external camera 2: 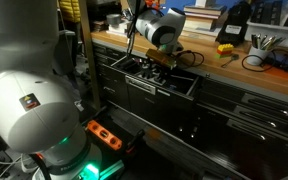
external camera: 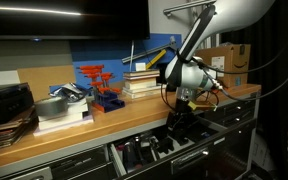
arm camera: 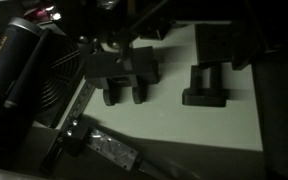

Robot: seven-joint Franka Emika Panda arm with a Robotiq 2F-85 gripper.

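Note:
My gripper (external camera: 179, 126) points down into the open drawer (external camera 2: 187, 88); its fingers are dark and small in the exterior views. Open fingers show nothing clearly held. In the dim wrist view, a black cylindrical tool (arm camera: 12, 58) with small lettering lies at the left, beside a black fan grille (arm camera: 64, 78). Below them is a caliper-like tool (arm camera: 66, 140) and a grey strip (arm camera: 114, 150). Dark blocky shapes stand over the pale drawer floor (arm camera: 169, 112); which of them are finger parts is hard to make out.
The wooden worktop (external camera: 114, 122) runs behind the drawer. On it stand a stack of books (external camera: 141, 82), a red and blue rack (external camera: 106, 92), a roll of duct tape and a cardboard box (external camera: 224, 62). A pen holder (external camera 2: 256, 57) stands further along. The drawer walls closely border the gripper.

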